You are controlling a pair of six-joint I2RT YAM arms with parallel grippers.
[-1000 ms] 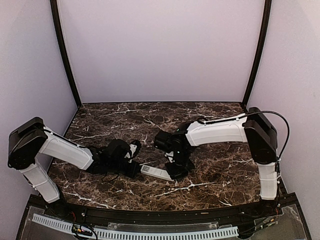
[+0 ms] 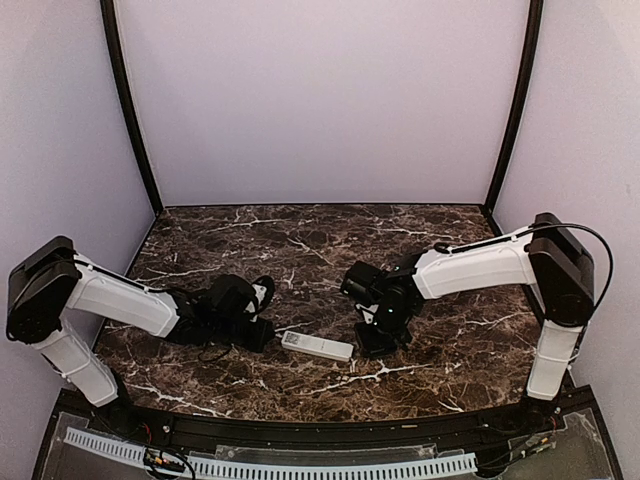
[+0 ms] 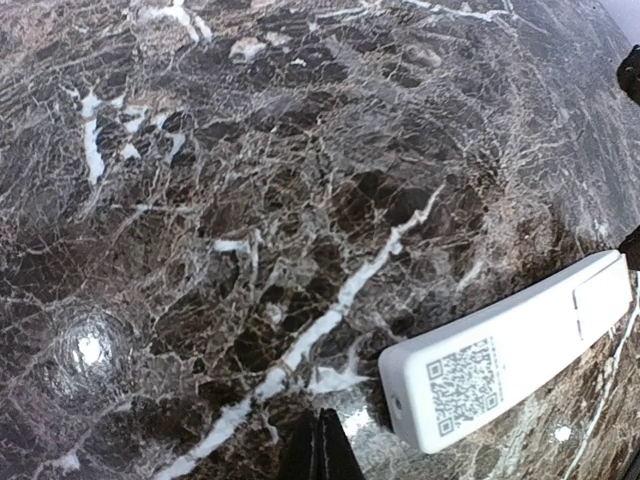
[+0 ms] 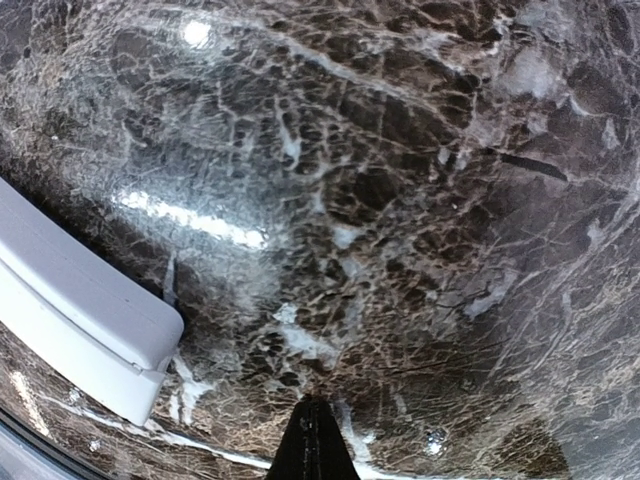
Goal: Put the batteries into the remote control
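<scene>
The white remote control (image 2: 317, 346) lies on the marble table between my two grippers. In the left wrist view the remote (image 3: 530, 345) shows a printed square code at its near end and a seam line, like a cover edge, toward its far end. Just left of that coded end, my left gripper is shut with nothing visible between its fingers. The right wrist view shows one end of the remote (image 4: 80, 300) at the left; to its right my right gripper is shut, nothing showing in it. No loose batteries can be seen.
Bare marble tabletop (image 2: 330, 240) stretches behind both arms. A dark rail and a white slotted strip (image 2: 320, 470) run along the front edge. Pale walls close off the back and sides.
My right arm has moved right, away from the remote's right end, uncovering it. The left gripper has drawn back slightly to the left. The remote stays in place.
</scene>
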